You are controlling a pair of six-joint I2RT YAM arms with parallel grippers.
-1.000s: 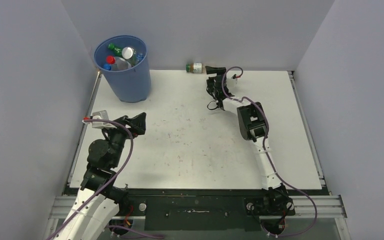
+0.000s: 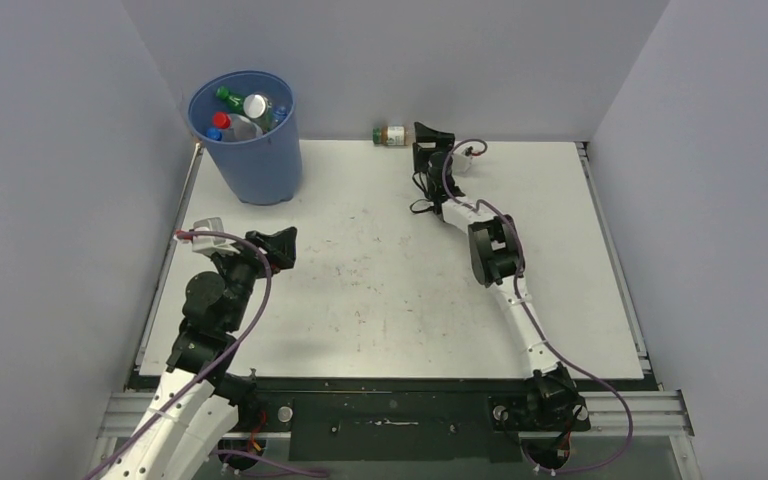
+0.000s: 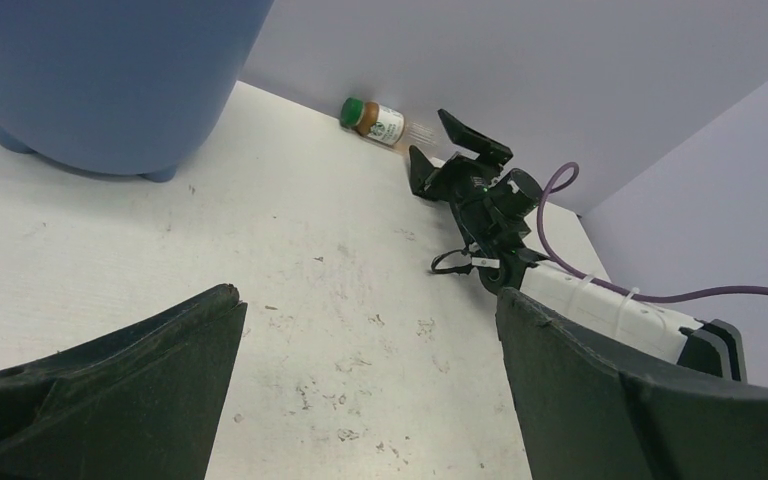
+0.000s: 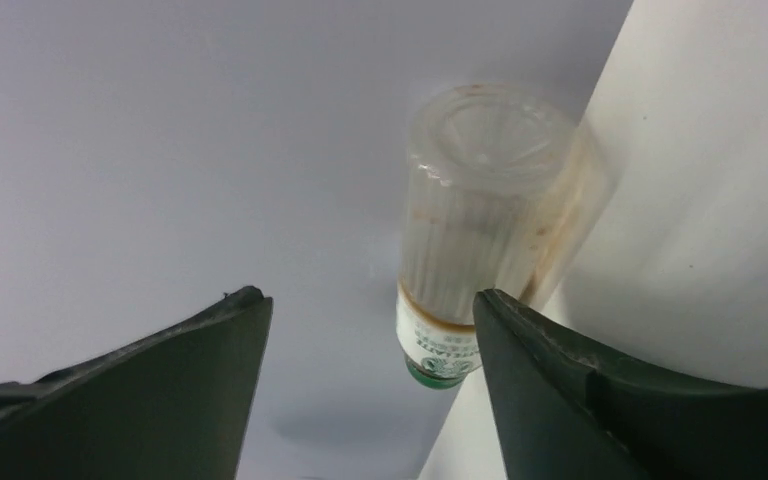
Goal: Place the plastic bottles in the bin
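A plastic bottle [image 2: 392,135] with green cap and white label lies along the table's back edge against the wall [image 3: 380,124]. My right gripper [image 2: 422,140] is at its bottom end; in the right wrist view its fingertips [image 4: 250,305] are apart, with the bottle [image 4: 470,230] ahead of them, toward the right finger, not gripped. My left gripper [image 2: 280,245] is open over the left of the table, nothing between its fingers. The blue bin [image 2: 260,170] at the back left holds several bottles.
The middle and right of the white table [image 2: 370,280] are clear. Walls stand at the back and both sides.
My right arm has shifted slightly left at the back. My left arm has moved a little to the right. The bottle looks unmoved.
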